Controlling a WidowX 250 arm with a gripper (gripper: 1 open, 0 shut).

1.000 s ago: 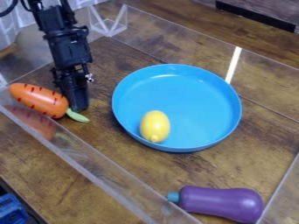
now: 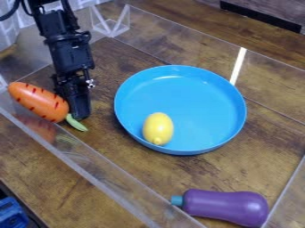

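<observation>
My black gripper (image 2: 74,96) is lowered at the left, its tips beside a toy orange carrot (image 2: 38,101) with a green stalk. The fingers look shut, though the carrot partly hides them; I cannot make out whether they touch it. The carrot lies along the clear wall. A blue plate (image 2: 211,96) holds a yellow lemon-like toy (image 2: 158,127).
A purple eggplant (image 2: 229,207) lies at the bottom right. Clear walls (image 2: 102,169) edge the wooden work area. Bare wood lies behind the plate and between the plate and the eggplant.
My gripper has shifted very slightly beside the carrot, and the carrot has turned slightly, its green stalk now pointing more toward the front; otherwise the scene looks the same.
</observation>
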